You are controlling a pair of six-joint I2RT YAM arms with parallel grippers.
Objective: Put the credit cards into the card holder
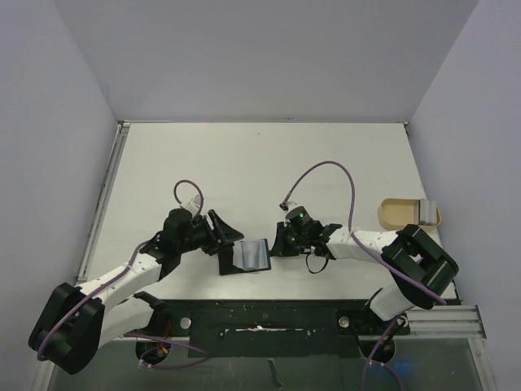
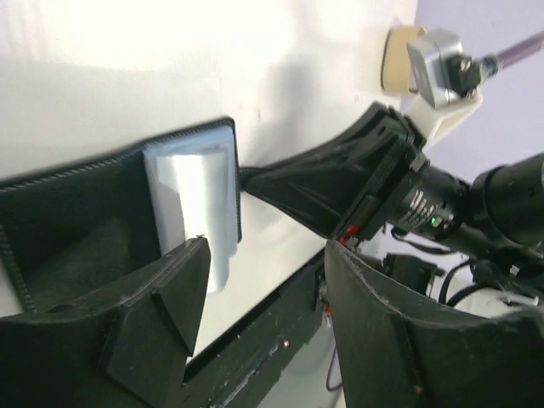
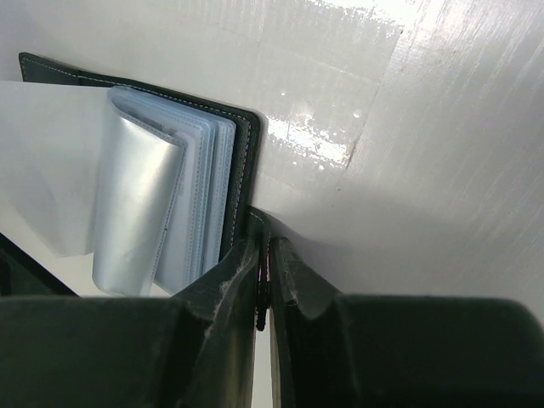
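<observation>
The black card holder (image 1: 229, 263) lies spread open on the table, with its clear sleeves (image 1: 251, 254) gathered toward the right half. A few of the sleeves (image 3: 140, 208) are bent and lift off the cover in the right wrist view. My right gripper is shut on the holder's right-hand edge. Over the holder's left part hovers my left gripper, its fingers spread and nothing held between them. No separate credit card can be made out clearly.
At the far right stands a tan tray (image 1: 395, 213) with a grey block-like stack (image 1: 427, 212) in it; I cannot tell what the stack is. The white table (image 1: 269, 155) behind the holder is bare.
</observation>
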